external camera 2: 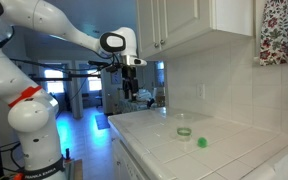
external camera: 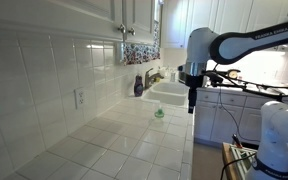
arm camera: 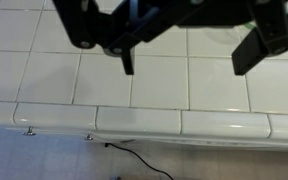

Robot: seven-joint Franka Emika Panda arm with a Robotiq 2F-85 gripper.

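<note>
My gripper is open over the front edge of the tiled counter, with only tiles showing between its fingers. It hangs above the counter in exterior view 1, pointing down. A clear round container with a greenish rim (external camera 2: 183, 133) stands on the counter in exterior view 2. A small green object (external camera 2: 202, 142) sits just beside it. In exterior view 1 they show as one green and clear shape (external camera: 159, 113), well apart from the gripper. Only a bit of green shows at the wrist view's upper edge, mostly behind the gripper.
A white sink (external camera: 169, 93) with a faucet lies at the counter's far end, a dark bottle (external camera: 138, 86) near it by the wall. Cabinets (external camera: 84, 15) overhang the counter. A black cable (arm camera: 139, 157) runs below the front edge. Much of the counter (external camera: 99, 150) is bare.
</note>
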